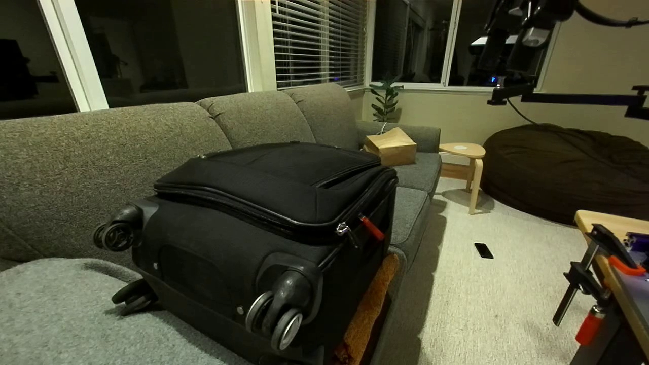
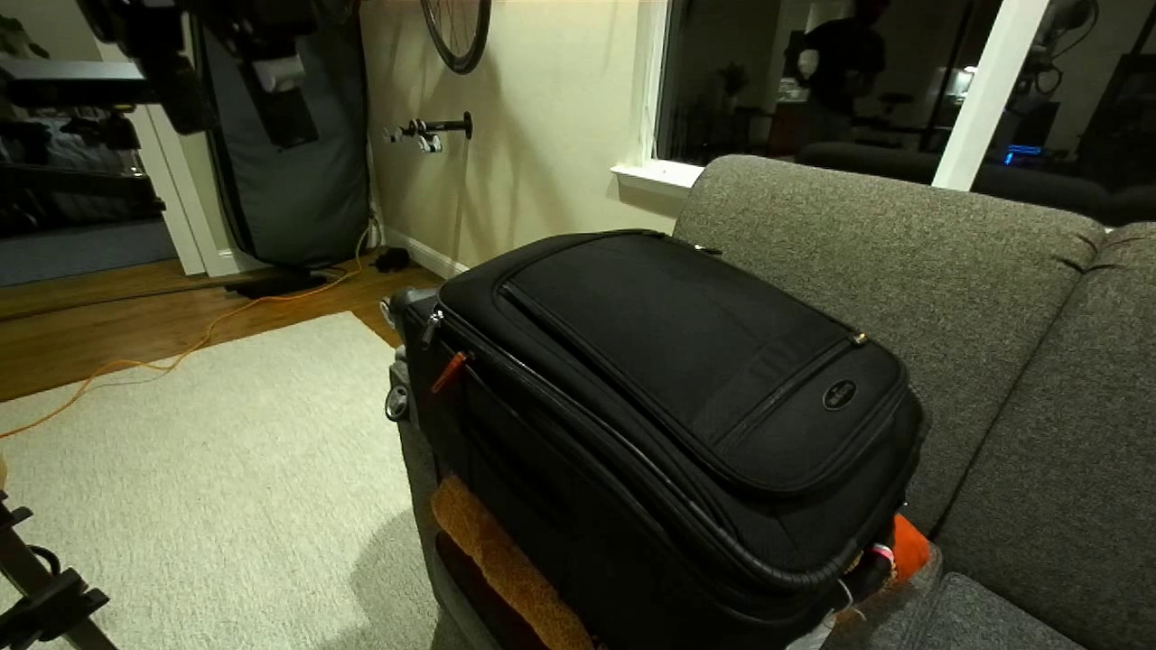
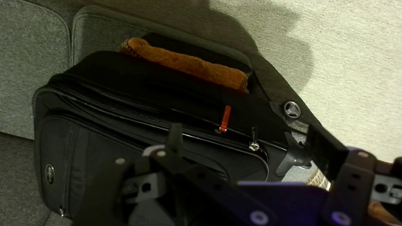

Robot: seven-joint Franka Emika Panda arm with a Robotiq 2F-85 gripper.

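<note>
A black suitcase (image 1: 243,249) lies on its side on the grey couch, its wheels toward the near end in exterior view 1. An orange-red zipper pull (image 3: 225,118) hangs from its zipper, with a dark, silver-ended pull (image 3: 254,145) close by. In exterior view 2 the same orange-red pull (image 2: 449,372) shows at the left corner. My gripper stands open, its fingers wide apart, nothing held between them. Both pulls appear between the fingers in the wrist view, though the gripper is above and clear of the suitcase. Exterior view 1 shows the arm at the upper right.
An orange-brown cloth (image 3: 188,64) is tucked between the suitcase and the couch's front edge. A paper bag (image 1: 392,146) sits farther along the couch. The table edge with clamps (image 1: 590,274) stands at the right. The space above the suitcase is clear.
</note>
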